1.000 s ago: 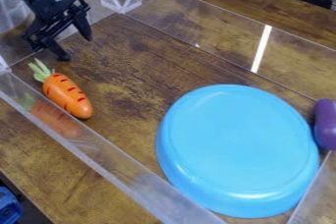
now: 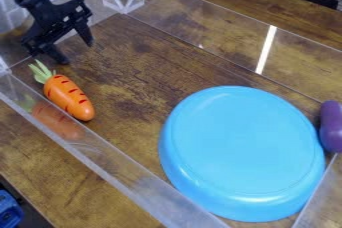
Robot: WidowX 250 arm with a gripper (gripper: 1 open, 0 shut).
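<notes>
My black gripper (image 2: 56,38) is at the top left, low inside a clear-walled enclosure near its corner; whether it is open or shut is unclear. Below it lies an orange toy carrot (image 2: 67,97) with green leaves, apart from a large upturned-looking light blue round plastic item (image 2: 241,152) on the right.
A purple object (image 2: 330,127) sits at the right edge by the clear wall. A blue object (image 2: 7,210) is outside at the bottom left. The wooden floor (image 2: 160,67) in the middle is clear.
The gripper has shifted very slightly downward; the carrot and blue item are unmoved.
</notes>
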